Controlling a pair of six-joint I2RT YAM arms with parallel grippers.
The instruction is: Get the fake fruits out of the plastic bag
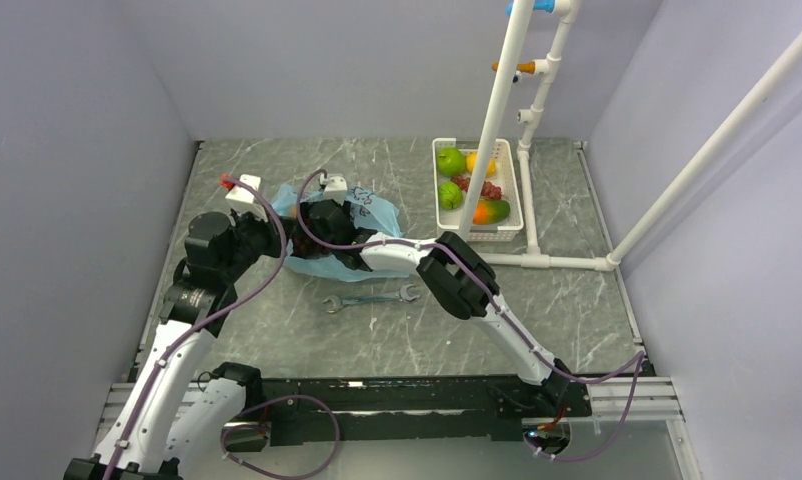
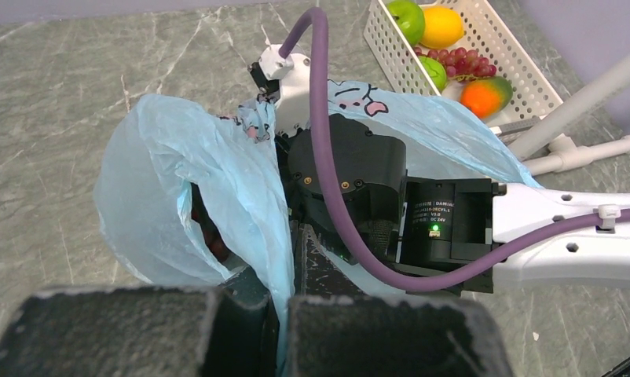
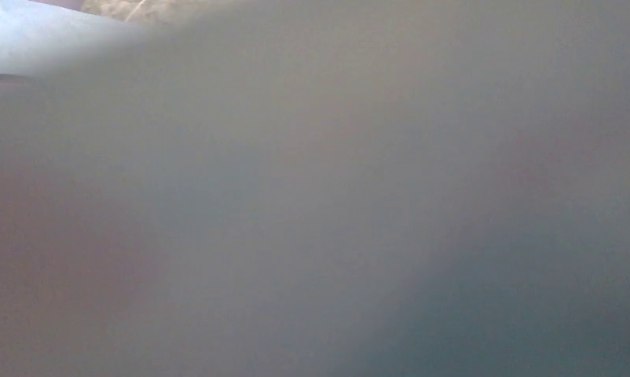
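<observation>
The light blue plastic bag [image 1: 369, 210] [image 2: 162, 149] lies crumpled mid-table, with dark reddish contents [image 2: 210, 234] partly visible inside. My left gripper [image 1: 277, 235] is shut, pinching the bag's film at its left side. My right gripper [image 1: 312, 230] is down inside the bag, its fingers hidden by the housing and film; I cannot tell how they stand or what is between them. The right wrist view is a close blur.
A white basket [image 1: 447, 228] [image 2: 390, 55] at back right holds green, yellow and mango-coloured fruits and grapes, behind white pipes [image 1: 567, 261]. A wrench [image 1: 370, 300] lies in front of the bag.
</observation>
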